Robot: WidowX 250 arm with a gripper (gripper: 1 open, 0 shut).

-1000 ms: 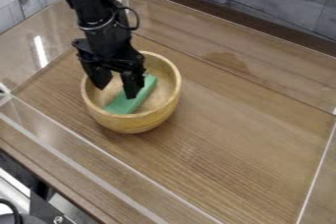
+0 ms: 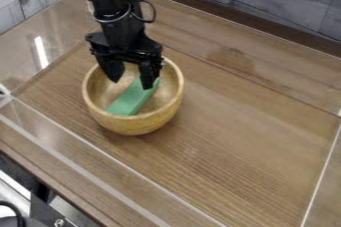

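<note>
A yellow bowl (image 2: 128, 121) sits on the wooden table, left of centre. Inside it lies a green oblong object (image 2: 134, 98). The black gripper (image 2: 131, 69) hangs over the back part of the bowl, open, its fingers pointing down; whether they touch the bowl or the green object is unclear.
The wooden tabletop (image 2: 253, 141) is clear to the right and in front of the bowl. A white edge runs along the left side of the table.
The gripper has shifted slightly right and up, toward the back of the bowl. The bowl and green object look nearly unchanged.
</note>
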